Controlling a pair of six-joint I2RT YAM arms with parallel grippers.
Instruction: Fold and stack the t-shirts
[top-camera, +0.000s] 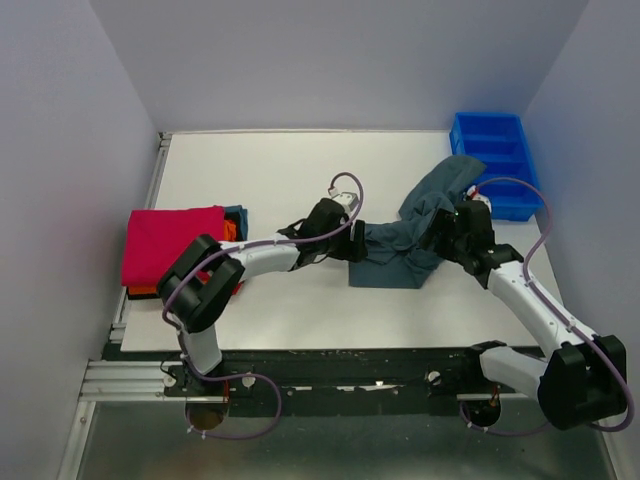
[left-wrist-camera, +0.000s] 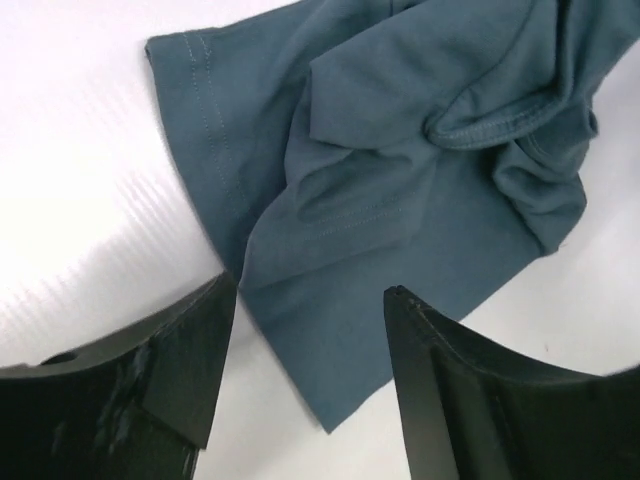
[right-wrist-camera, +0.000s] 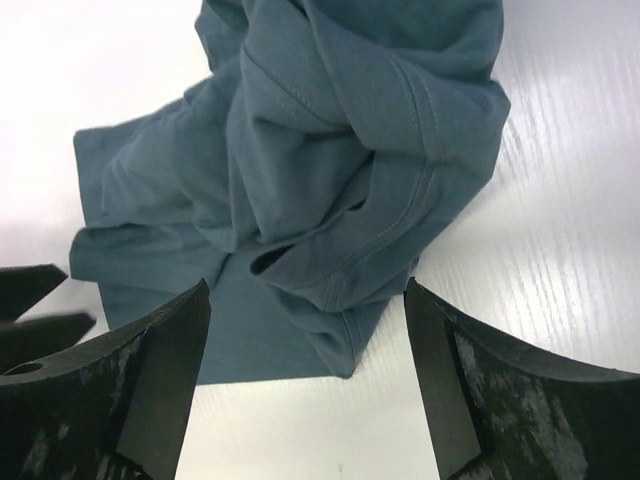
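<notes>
A crumpled dark teal t-shirt (top-camera: 400, 266) lies bunched on the white table, stretching up to the blue bin's edge. In the left wrist view its lower-left corner spreads flat below my left gripper, whose fingers stand apart with no cloth visibly gripped. My right gripper is over the shirt's right side, fingers apart, with the folded cloth (right-wrist-camera: 340, 220) beyond and between them. On the left sits a stack of folded shirts, a red one (top-camera: 170, 240) on top with orange and dark edges under it.
A blue bin (top-camera: 515, 200) stands at the back right, touching the shirt's far end. White table surface (top-camera: 270, 165) is free at the back middle and along the front. The left gripper's tip shows at the right wrist view's left edge.
</notes>
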